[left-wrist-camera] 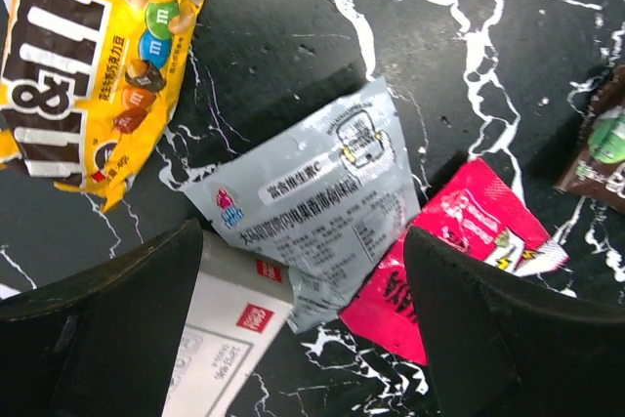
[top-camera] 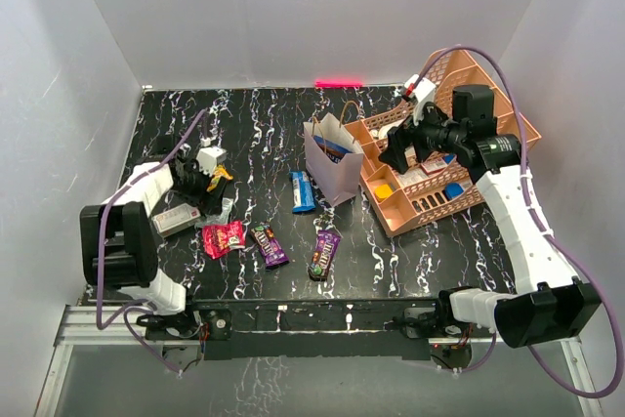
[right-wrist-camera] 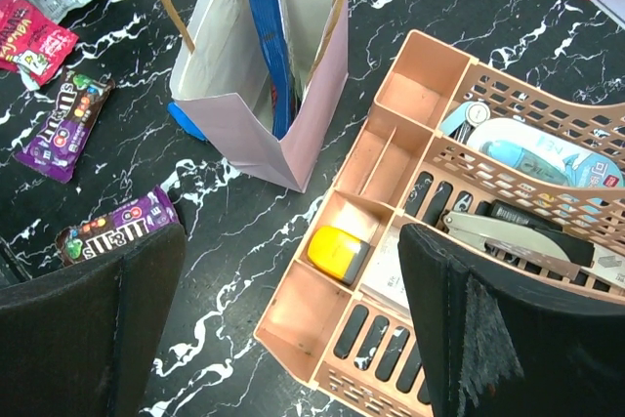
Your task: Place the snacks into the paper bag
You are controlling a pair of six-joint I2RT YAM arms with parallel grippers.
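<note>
My left gripper is open above a silver-grey snack packet (left-wrist-camera: 317, 192), with nothing held. Beside that packet lie a red snack packet (left-wrist-camera: 479, 222), a yellow M&M's packet (left-wrist-camera: 107, 56) and a white box (left-wrist-camera: 229, 329). Two purple-brown M&M's packets (top-camera: 269, 245) (top-camera: 324, 254) rest near the table's front, and a blue packet (top-camera: 303, 191) is left of the paper bag (top-camera: 334, 175). The bag stands upright and open at the top, a blue packet (right-wrist-camera: 271, 36) showing inside. Over the orange basket my right gripper hangs open and empty.
The orange divided basket (top-camera: 398, 217) stands directly right of the bag, holding several small items, among them a yellow-and-black one (right-wrist-camera: 337, 253). A pink-edged object (top-camera: 338, 83) is at the back edge. The table's back middle is clear.
</note>
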